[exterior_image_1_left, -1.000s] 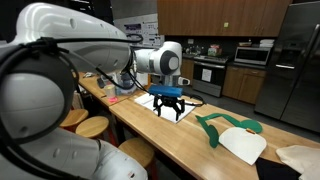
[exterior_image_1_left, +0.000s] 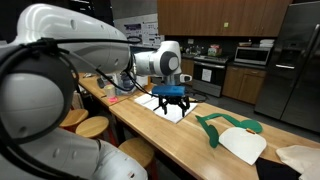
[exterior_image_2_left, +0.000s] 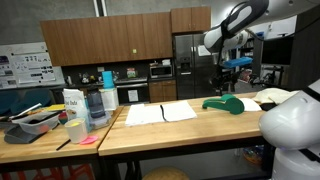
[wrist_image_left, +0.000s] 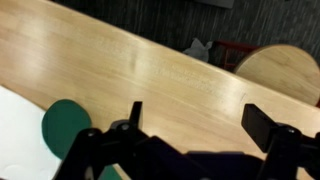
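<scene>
My gripper stands open over the wooden table (wrist_image_left: 190, 100), its two black fingers wide apart with only bare wood between them. In exterior view 1 it hangs above the table's left part, short of a green item (exterior_image_1_left: 208, 131) with a long curved band. A white sheet (exterior_image_1_left: 243, 145) lies beside that green item. From the other side, exterior view 2 shows a rounded green end (exterior_image_2_left: 233, 103) near the table's right side. The wrist view has a green disc-like part (wrist_image_left: 65, 125) at lower left, overlapping white material.
Black cloth (exterior_image_1_left: 275, 170) lies near the table's front right. White sheets (exterior_image_2_left: 160, 110) cover part of the other end, with cups and containers (exterior_image_2_left: 95, 105) beyond. Round stools (exterior_image_1_left: 137, 152) stand along the table edge. Bare wood is free below the gripper.
The arm's wrist section looks slightly turned compared with about a second ago. The gripper is in nearly the same place, and the things on the table have not moved.
</scene>
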